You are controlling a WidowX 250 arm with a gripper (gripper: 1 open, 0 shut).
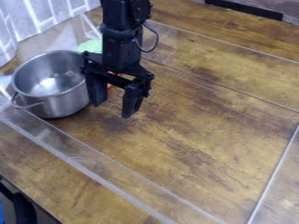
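Observation:
A steel pot (47, 79) with side handles sits on the wooden counter at the left. The black gripper (114, 94) hangs just right of the pot, its two fingers spread apart, one close by the pot's rim and the other over bare wood. I see nothing held between them. Part of a small red item (110, 79) shows behind the gripper, largely hidden, and a green item (91, 45) lies farther back.
The wooden counter (205, 131) is clear across the right and front. Clear plastic edging runs along the left side, and a white curtain hangs at the back left.

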